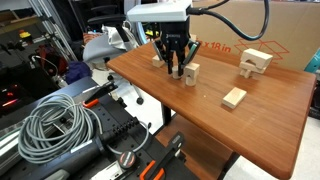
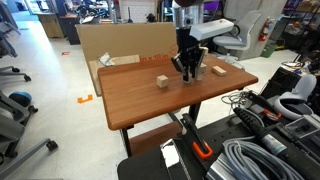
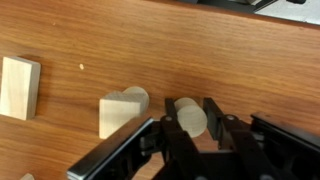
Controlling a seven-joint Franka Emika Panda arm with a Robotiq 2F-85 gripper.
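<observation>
A pale round-topped cylinder sits between the dark fingers at the bottom of the wrist view, with my gripper shut on it. Close beside it, a pale block rests on top of another round piece. The wrist view shows this block just left of the gripper, with a narrow gap between them. The fingers hide much of the held cylinder, and I cannot tell whether its base touches the table.
A flat wooden block lies on the table to the right. Farther back stands a stack of blocks. Another block is on the other side of the gripper. Bare tabletop spreads toward the front right.
</observation>
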